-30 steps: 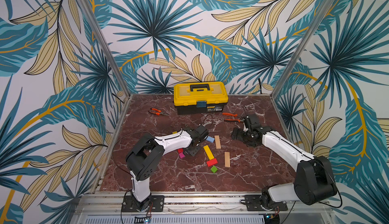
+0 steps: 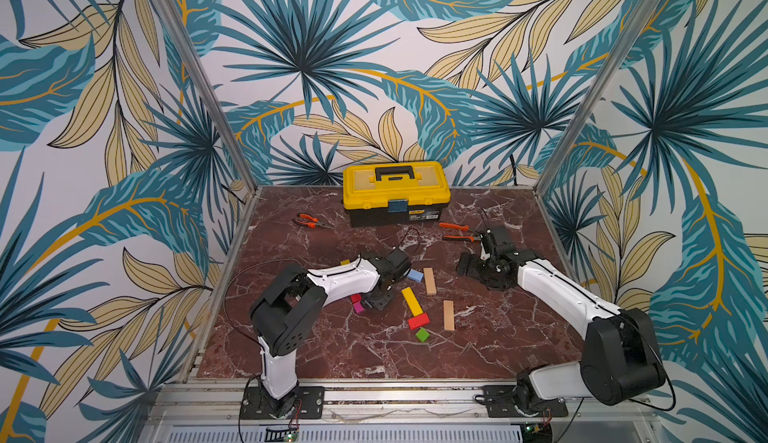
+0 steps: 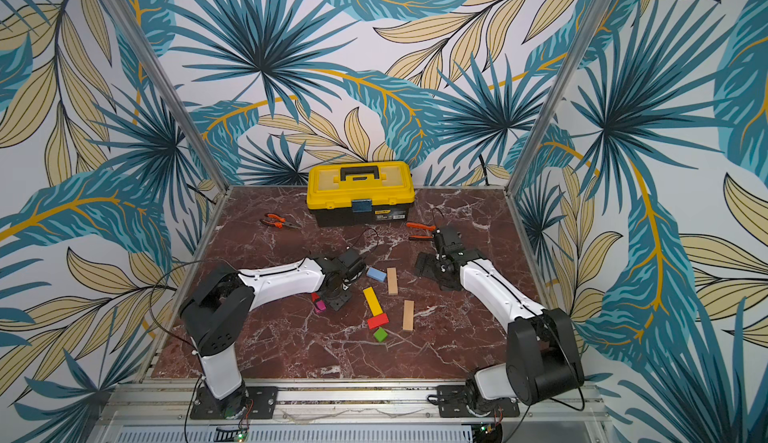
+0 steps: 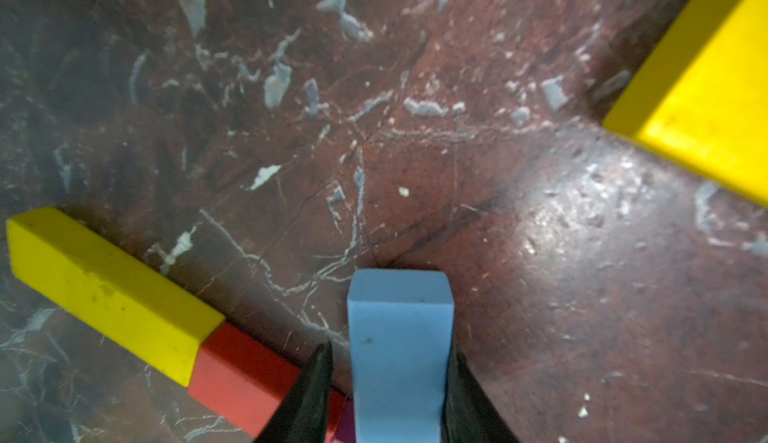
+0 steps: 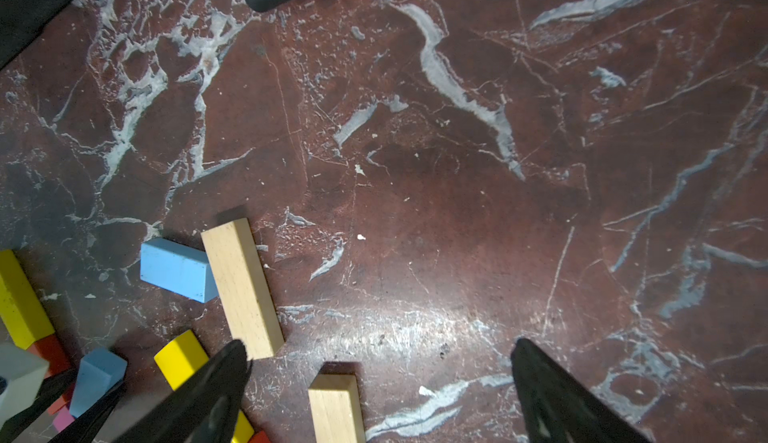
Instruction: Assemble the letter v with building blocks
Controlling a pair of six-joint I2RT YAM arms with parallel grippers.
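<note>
My left gripper is low over a light blue block (image 4: 400, 347), its fingers either side of it, the right one close against it; whether it grips is unclear. Beside it a yellow block (image 4: 112, 291), red block (image 4: 256, 371) and a purple piece form a line. Another yellow block (image 4: 688, 83) lies apart. My right gripper is open above the table, right of two wooden blocks (image 2: 429, 281) (image 2: 448, 315), a second blue block (image 5: 177, 269), a yellow-red pair (image 2: 412, 301) and a green block (image 2: 422, 334).
The yellow toolbox (image 2: 396, 191) stands at the back, with orange-handled pliers (image 2: 308, 220) to its left and another tool (image 2: 454, 227) to its right. The table's front right and far left are fairly clear.
My left gripper and wrist have shifted very slightly downward in the top left view. The right arm and the blocks in sight look unchanged.
</note>
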